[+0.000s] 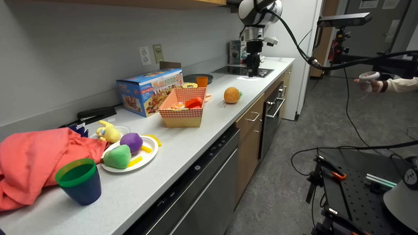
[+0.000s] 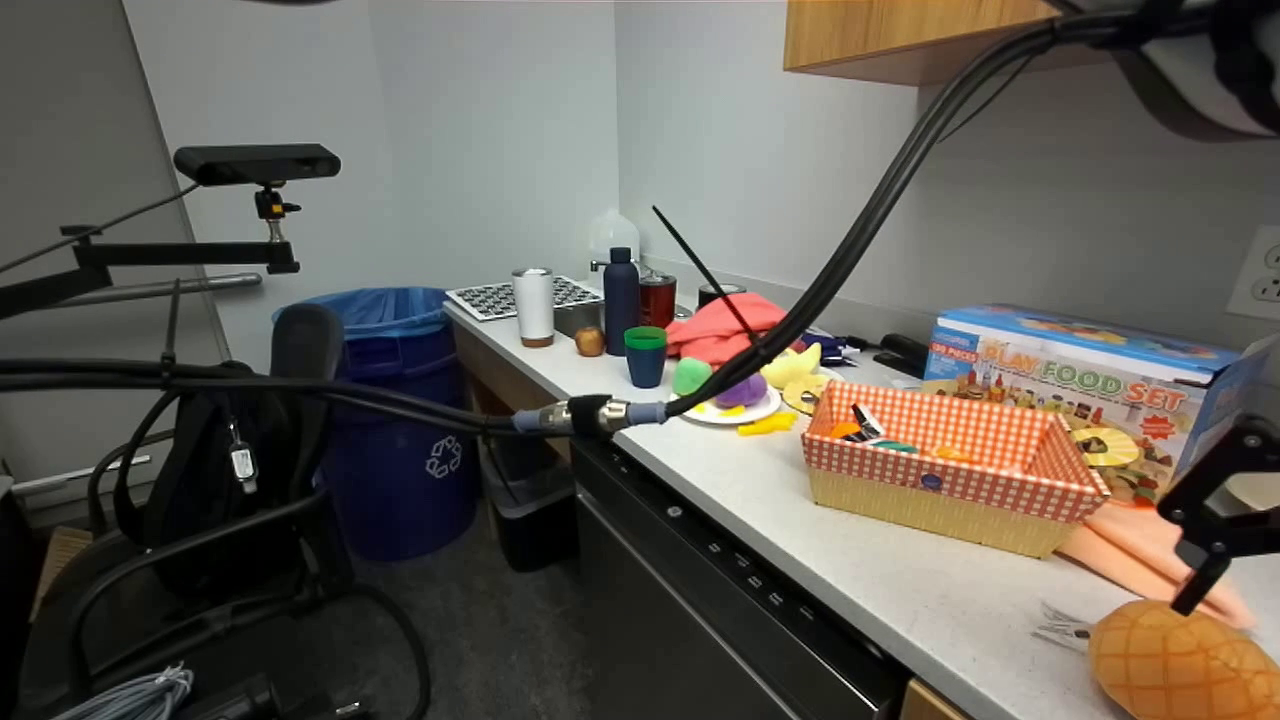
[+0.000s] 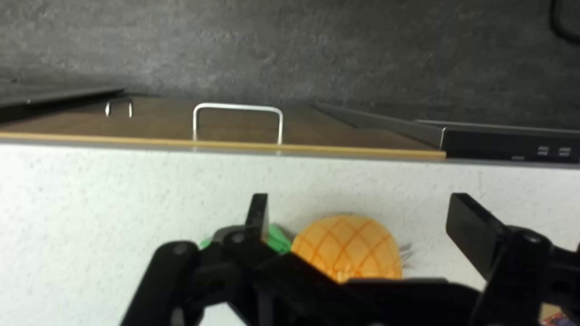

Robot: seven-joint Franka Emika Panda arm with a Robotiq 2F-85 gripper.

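Note:
An orange toy pineapple (image 1: 232, 95) with green leaves lies on its side on the counter (image 1: 219, 113), near the front edge. My gripper (image 1: 253, 73) hangs in the air beyond it, pointing down and open. From the wrist, the pineapple (image 3: 350, 244) shows between the two spread fingers, partly covered by the black gripper body, its green leaves (image 3: 278, 239) behind the left finger. Nothing is held. At the right edge of exterior view 2, part of one finger (image 2: 1200, 576) appears above the pineapple (image 2: 1182, 666).
A checkered basket (image 1: 184, 113) with toy food stands beside a play food box (image 1: 151, 90). Farther along lie a plate (image 1: 151, 156) with toy produce, a blue-green cup (image 1: 80, 184) and a red cloth (image 1: 35, 156). The cooktop (image 1: 231, 70) is at the far end. Counter around the pineapple is mostly clear.

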